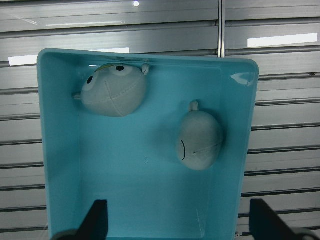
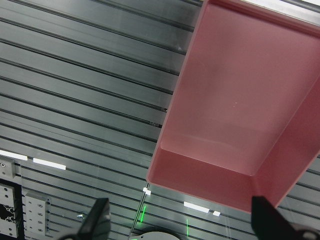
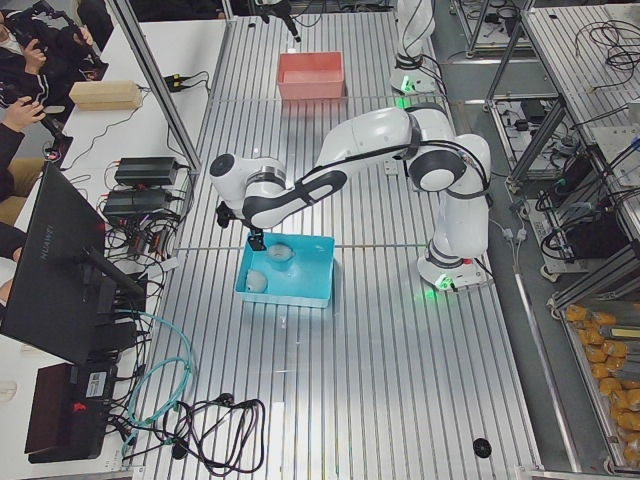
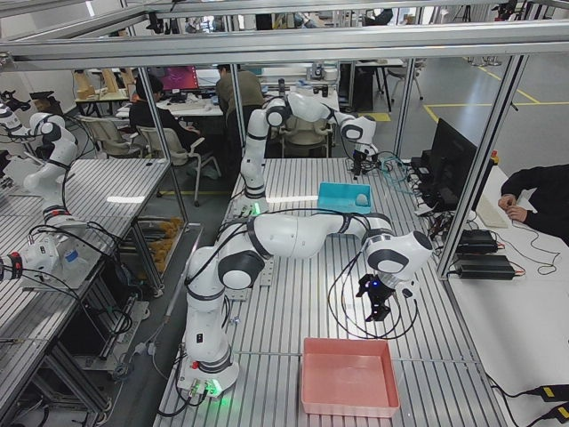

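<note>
A blue bin (image 3: pixel 300 280) holds two pale plush toys, one with white eyes (image 1: pixel 114 95), the other (image 1: pixel 199 140) showing a stitched curve. My left gripper hangs open above the bin, nothing between its fingers. An empty pink bin (image 4: pixel 349 378) stands at the other end of the table, with my right gripper open over its near side, also empty.
Loose black cables (image 3: pixel 225 440) lie beyond the blue bin. A monitor (image 3: pixel 60 260) and power boxes (image 3: pixel 145 172) line the side desk. The slatted table between the bins is mostly clear.
</note>
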